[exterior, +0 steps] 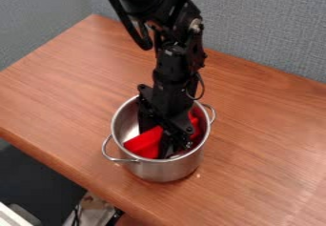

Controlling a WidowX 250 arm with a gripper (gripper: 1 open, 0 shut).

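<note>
A steel pot [152,170] with two side handles stands near the front edge of the wooden table. Red objects [143,144] lie inside it. My black gripper [169,139] reaches down into the pot among them; its fingertips are largely hidden, so I cannot tell how far open they are or whether they hold anything.
The wooden table [254,173] is clear left and right of the pot and behind it. Grey partitions stand at the back. Beyond the table's front-left edge is a dark area with some pale items at the bottom left.
</note>
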